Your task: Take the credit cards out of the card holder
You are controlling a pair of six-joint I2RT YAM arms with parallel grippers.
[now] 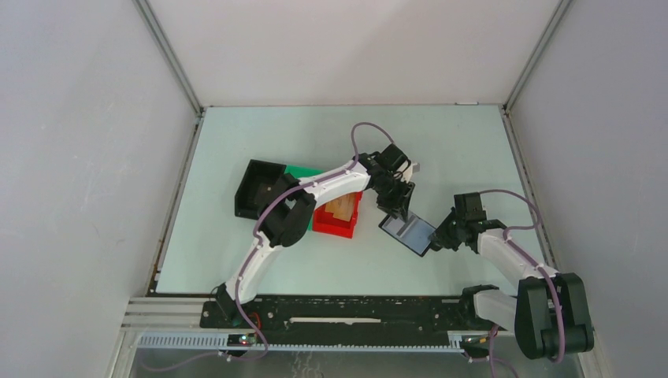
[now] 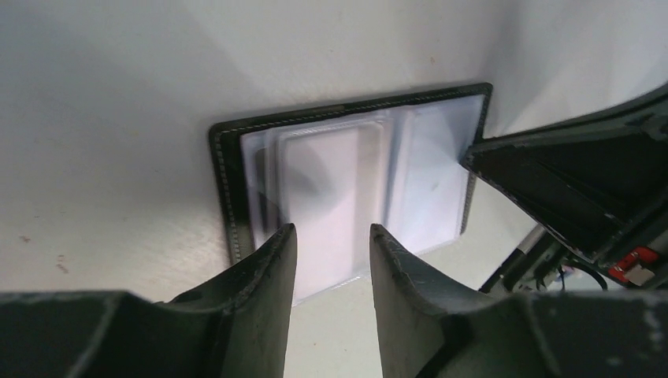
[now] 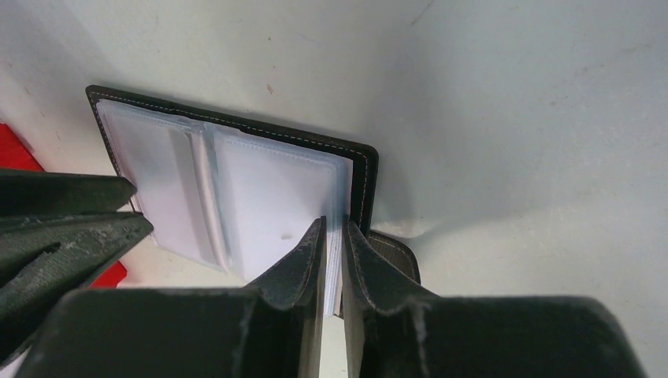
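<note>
The card holder (image 1: 413, 235), black-edged with clear sleeves, lies spread flat on the table. Pale panels fill its sleeves (image 3: 268, 185); I cannot tell single cards apart. My left gripper is open over one half of the holder, nothing held between its fingers. At the opposite end, my right gripper has its fingertips close together with a narrow gap, in which the clear sleeve's edge shows. Whether the right fingers touch that edge is unclear. A small dark flap (image 3: 394, 256) sticks out by the right fingers.
A red tray (image 1: 333, 228) with a tan piece inside and a black box (image 1: 256, 189) stand to the left, partly under my left arm. Bare table (image 1: 331, 268) lies in front of the holder and at the back.
</note>
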